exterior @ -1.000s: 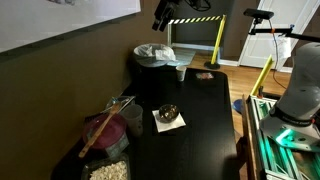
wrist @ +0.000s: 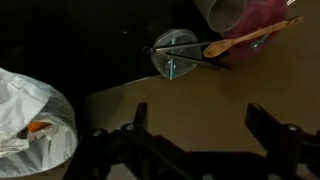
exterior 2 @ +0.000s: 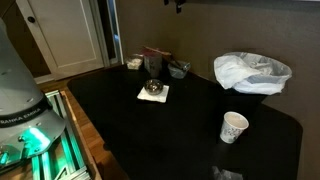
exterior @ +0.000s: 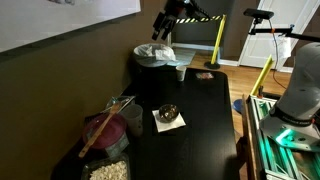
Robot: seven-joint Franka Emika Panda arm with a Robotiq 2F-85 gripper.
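High above the black table, my gripper hangs near the wall; only its tip shows at the top of the second exterior view. In the wrist view the gripper is open, its two dark fingers wide apart with nothing between them. A dark bowl rests on a white sheet on the table. Toward the far end are a white patterned cup and a bin lined with a white bag. Something orange shows inside the bag.
A wooden spoon lies across a reddish pot. Beside it stand a grey container and a clear cup with thin sticks. A tray of pale pieces sits at the near end. Much of the table's middle is bare.
The gripper has dipped slightly and tilted near the wall in the first exterior view. The objects on the table stay where they were.
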